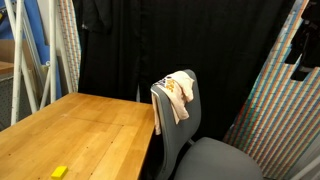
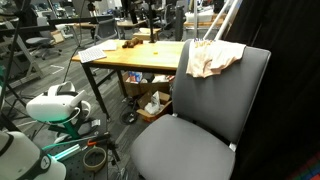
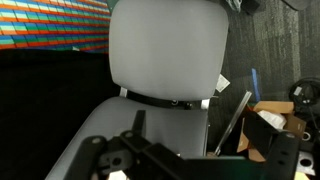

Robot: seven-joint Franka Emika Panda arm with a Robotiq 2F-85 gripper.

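Note:
A pale cloth with a coloured print (image 1: 176,92) hangs over the top of a grey chair's backrest (image 1: 190,112). From the other side, the same cloth (image 2: 214,58) drapes down the front of the backrest (image 2: 210,100). Part of my gripper (image 1: 298,66) shows dark at the right edge in exterior view 1, high and well apart from the cloth. In the wrist view the chair's seat (image 3: 168,45) lies below, and dark gripper parts fill the bottom edge. Whether the fingers are open cannot be made out, and no held object shows.
A wooden table (image 1: 85,135) stands beside the chair, bare near the camera except for a small yellow block (image 1: 59,172). Black curtains (image 1: 190,40) hang behind. Cardboard boxes (image 2: 155,103) lie on the floor under the table.

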